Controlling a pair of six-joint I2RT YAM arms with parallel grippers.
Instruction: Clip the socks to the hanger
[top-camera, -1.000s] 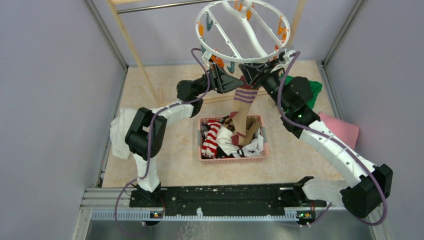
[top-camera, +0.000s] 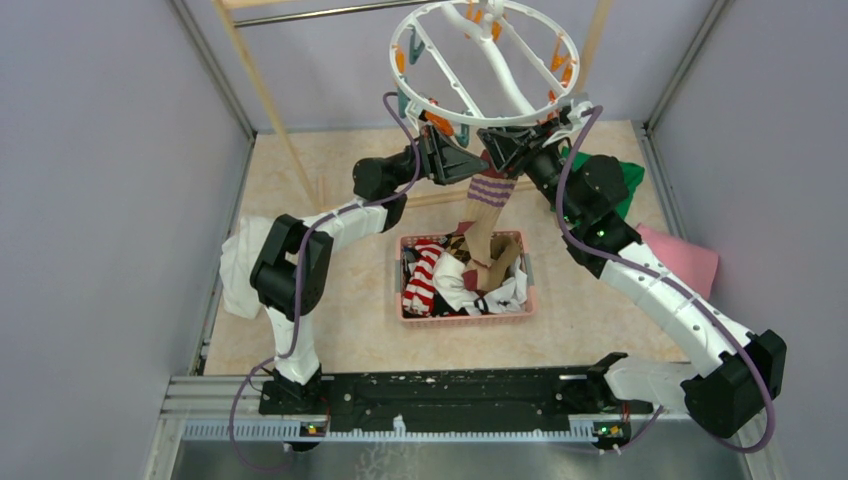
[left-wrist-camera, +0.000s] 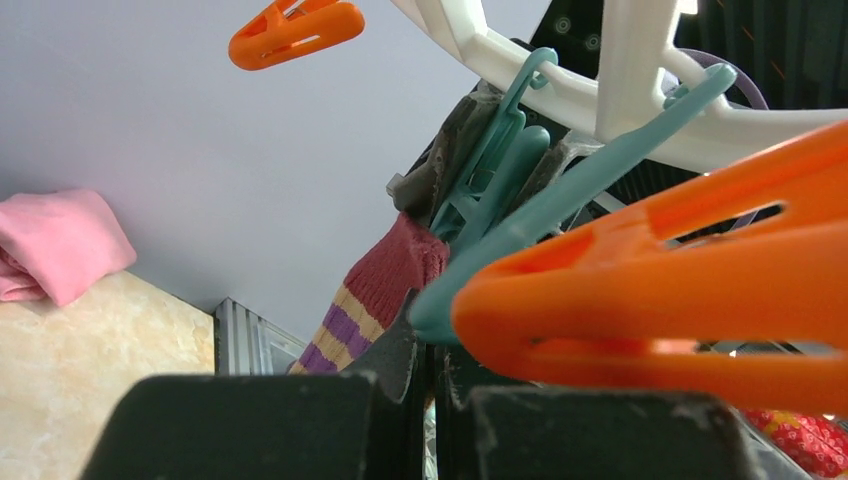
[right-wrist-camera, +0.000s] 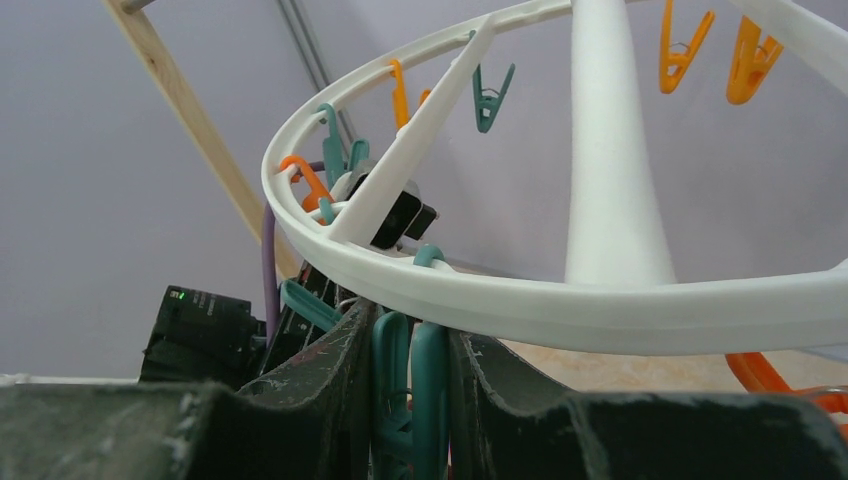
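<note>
A tan sock (top-camera: 487, 215) with purple stripes and a dark red cuff hangs below the white round hanger (top-camera: 420, 105). My right gripper is shut on a teal clip (right-wrist-camera: 430, 380) on the hanger's rim. In the left wrist view, the lower end of that teal clip (left-wrist-camera: 490, 185) meets the sock's red cuff (left-wrist-camera: 395, 265); whether it grips the cloth is unclear. Beside the cuff, my left gripper is shut. Its fingertips are partly behind a nearer teal clip, and no cloth shows clearly between them.
Below stands a pink basket (top-camera: 465, 321) of mixed socks. Other clips, such as an orange clip (left-wrist-camera: 640, 290) close above the left fingers, crowd the rim. A white cloth (top-camera: 243, 265), a green cloth (top-camera: 630, 185) and a pink cloth (top-camera: 680, 260) lie at the sides.
Both arms stay almost where they were. The sock and hanger show only very slight shifts.
</note>
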